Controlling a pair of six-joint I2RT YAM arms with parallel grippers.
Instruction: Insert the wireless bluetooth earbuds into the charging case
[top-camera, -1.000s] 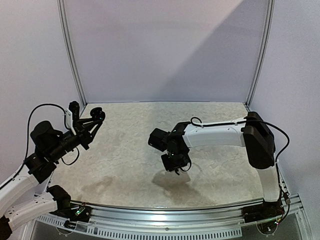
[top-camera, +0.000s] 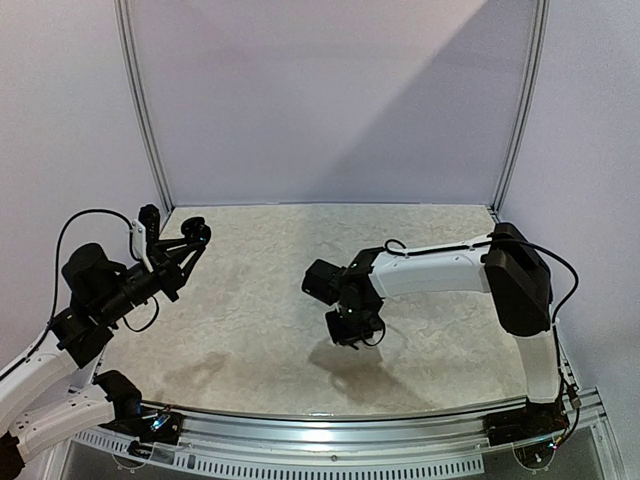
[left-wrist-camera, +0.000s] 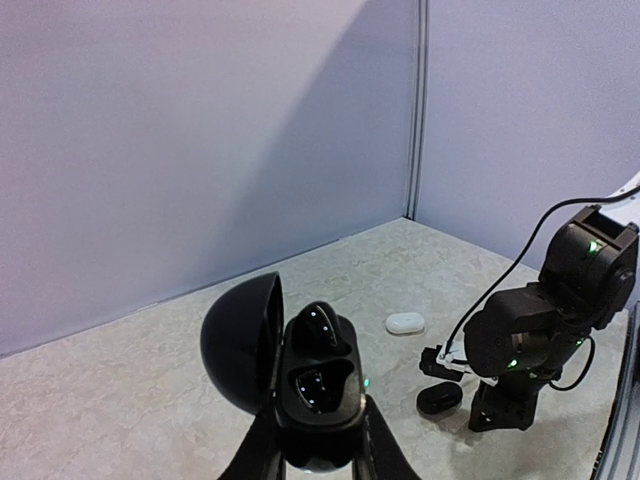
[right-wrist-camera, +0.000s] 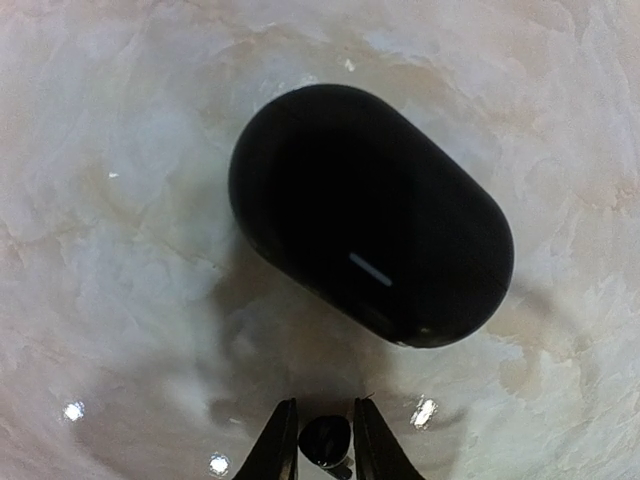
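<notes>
My left gripper is shut on the open black charging case, raised at the left, its lid tipped back. My right gripper is low at the table's middle, its fingertips around a small dark glossy earbud; whether they press on it I cannot tell. A closed black oval case-like object lies on the table just beyond those fingertips, with a light bar on its side.
A white oval object lies farther back on the table. The left half of the marble-patterned table is clear. Pale walls and metal rails enclose the workspace.
My right arm has shifted slightly to the right and a little toward the front over the last second. The left arm looks nearly unchanged.
</notes>
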